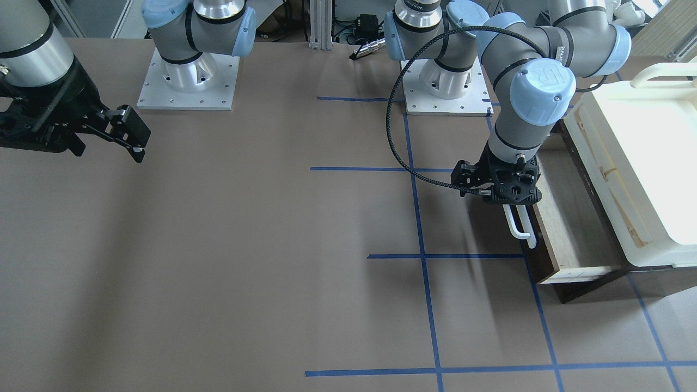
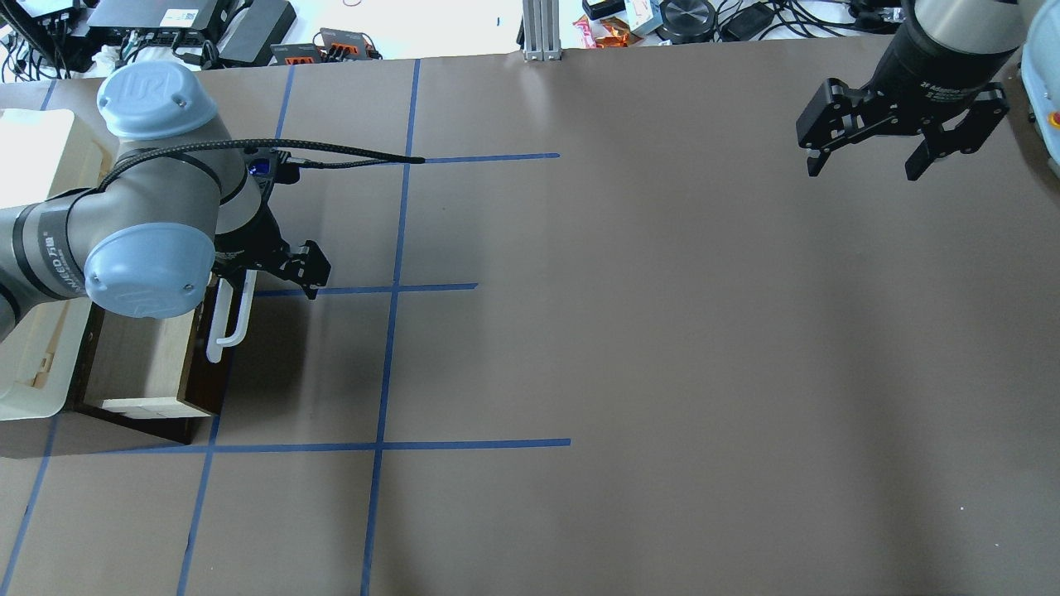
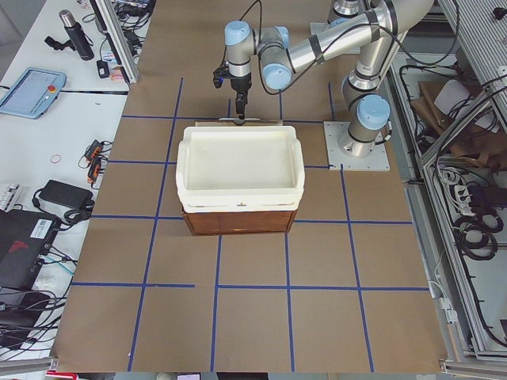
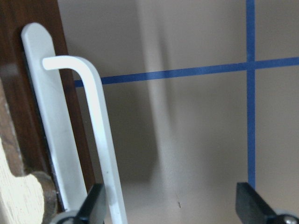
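My gripper (image 1: 496, 186) hangs just over the white handle (image 1: 511, 222) on the pulled-out wooden drawer (image 1: 575, 228) of a dark box, which has a cream tray (image 3: 239, 166) on top. In the left wrist view the gripper's two fingertips (image 4: 170, 205) are wide apart at the lower edge, the left one beside the handle's bar, the other over bare table, so it is open. In the top view the handle (image 2: 238, 308) sticks out from the drawer's front, partly under the gripper.
A second black gripper (image 2: 899, 129) hangs at the far side. The taped table between the two is clear. Cables and electronics lie along the table's edges.
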